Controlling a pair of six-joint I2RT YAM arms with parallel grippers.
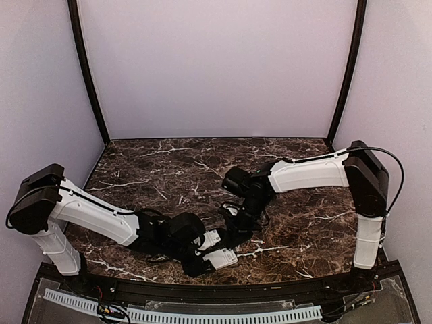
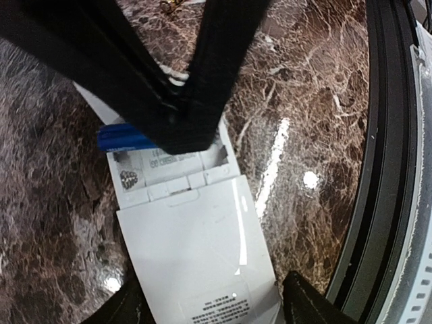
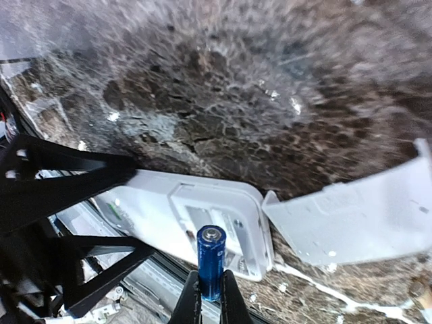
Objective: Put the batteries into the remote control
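Observation:
A white remote control (image 2: 196, 250) with its battery compartment (image 2: 169, 169) uncovered lies low over the dark table. My left gripper has one finger on each side of the remote's near end; whether it presses on it I cannot tell. My right gripper is shut on a blue battery (image 3: 210, 260), whose silver end points up, over the compartment edge of the remote (image 3: 223, 192). Right-hand fingers (image 2: 216, 74) hide much of the compartment in the left wrist view, so its inside shows only partly. From above, both grippers mostly cover the remote (image 1: 221, 258).
A thin white panel (image 3: 358, 209), perhaps the cover, stands beside the compartment end. Something small and gold (image 2: 172, 5) shows at the left wrist view's top edge. A dark rail (image 1: 196, 287) borders the table's front; the marbled table (image 1: 182, 162) behind the arms is clear.

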